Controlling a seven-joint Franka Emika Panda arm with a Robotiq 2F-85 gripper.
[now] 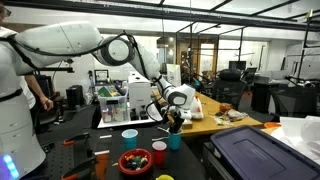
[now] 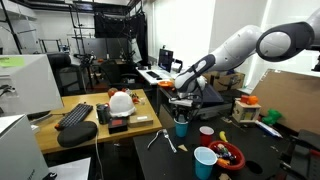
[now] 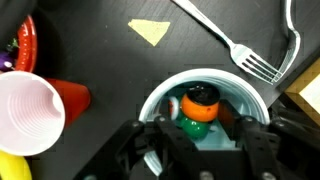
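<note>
The blue cup [image 3: 238, 88] stands on the dark table, and my gripper reaches down into its mouth. Inside the cup, an object with orange and green parts [image 3: 200, 106] lies between the fingers, which stand apart. Whether they press on it is not clear. From the side, the same blue cup [image 1: 174, 142] hides the fingertips; in the second exterior view the cup [image 2: 181, 128] stands directly below my wrist.
A red cup [image 1: 159, 153] and a red bowl [image 1: 133, 162] of small items stand near the cup, with another blue cup [image 1: 130, 138] beyond. A fork [image 3: 252, 62] lies beside the cup. A large dark bin [image 1: 262, 156] occupies the right side.
</note>
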